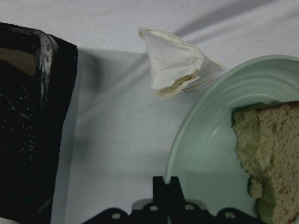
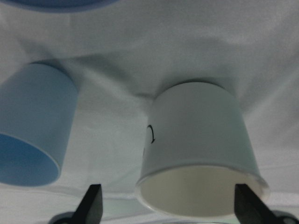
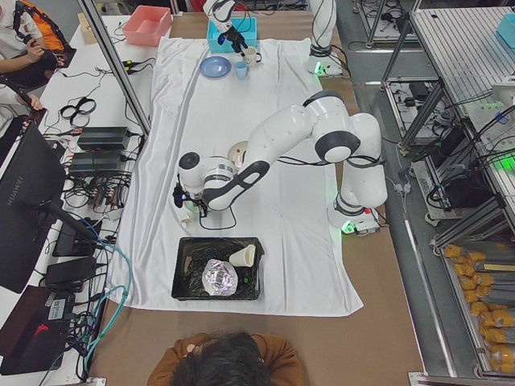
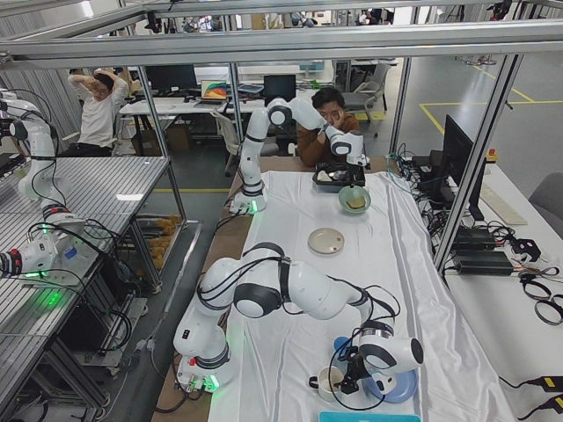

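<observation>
My left gripper is closed on the edge of a green plate [image 1: 205,154] holding a piece of bread [image 1: 275,154]. A crumpled white paper [image 1: 173,63] lies beside the plate, and a black bin [image 1: 28,130] stands to the left in my left wrist view. My right gripper is open, its fingers on either side of a white cup [image 2: 196,126]'s near rim. A light blue cup [image 2: 35,112] is beside it, and a blue plate [image 2: 60,5] shows at the edge.
The bin holds a foil-covered item [image 3: 220,277] and a white cup [image 3: 242,256]. A beige plate [image 4: 325,240] lies mid-table. A cyan container [image 4: 369,416] is at the right arm's end of the table. A person sits beyond the bin. Much of the white cloth is clear.
</observation>
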